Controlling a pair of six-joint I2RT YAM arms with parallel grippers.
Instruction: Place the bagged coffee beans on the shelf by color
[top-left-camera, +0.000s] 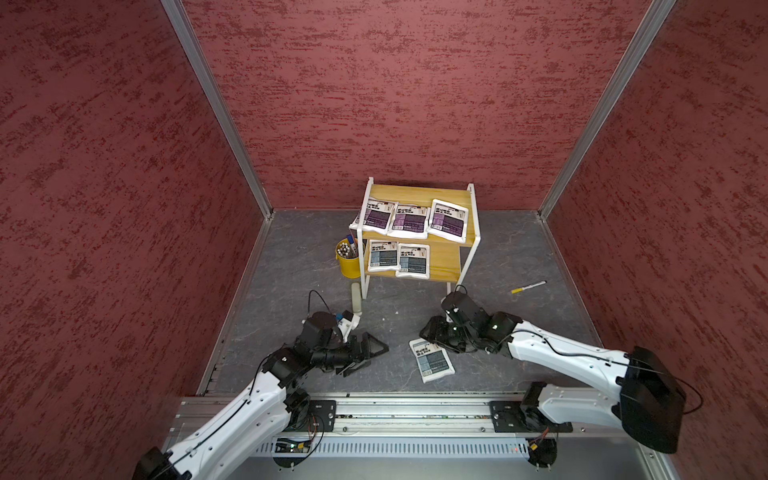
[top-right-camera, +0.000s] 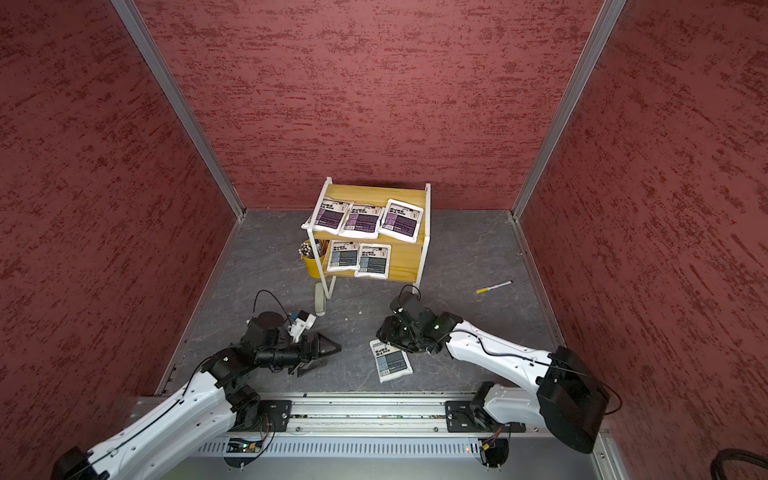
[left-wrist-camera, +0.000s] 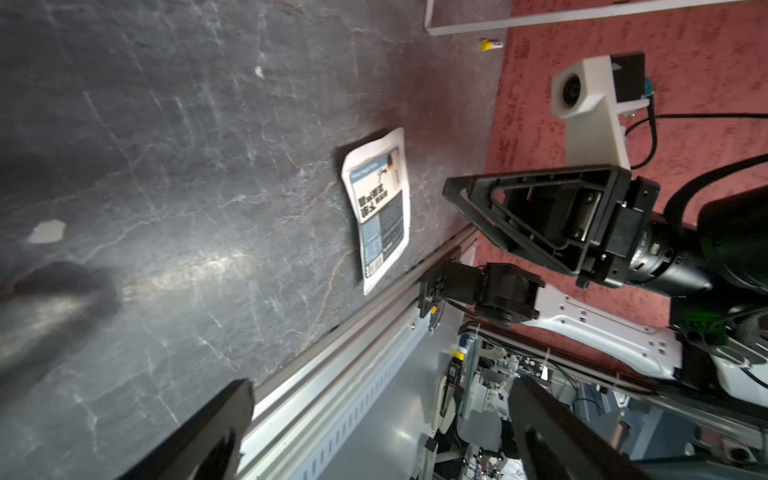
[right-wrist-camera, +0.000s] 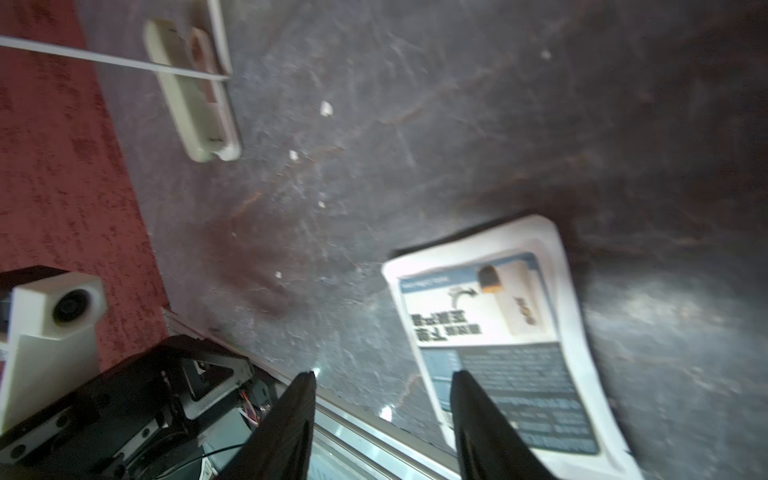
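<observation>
A coffee bag with a blue-grey label (top-left-camera: 432, 361) (left-wrist-camera: 376, 216) (right-wrist-camera: 502, 384) lies flat on the grey table near the front edge. My right gripper (top-left-camera: 444, 336) hangs over its top end, open and empty. My left gripper (top-left-camera: 368, 352) is open and empty, left of the bag and low over the table. The two-tier shelf (top-left-camera: 420, 193) holds purple-label bags (top-left-camera: 409, 221) on the upper level and two blue-grey-label bags (top-left-camera: 413, 261) on the lower one.
A yellow pen cup (top-left-camera: 346, 260) stands left of the shelf, with a pale oblong object (top-left-camera: 356, 297) below it. A yellow-and-white marker pen (top-left-camera: 528, 287) lies at right. The lower shelf's right end has bare wood (top-left-camera: 446, 260).
</observation>
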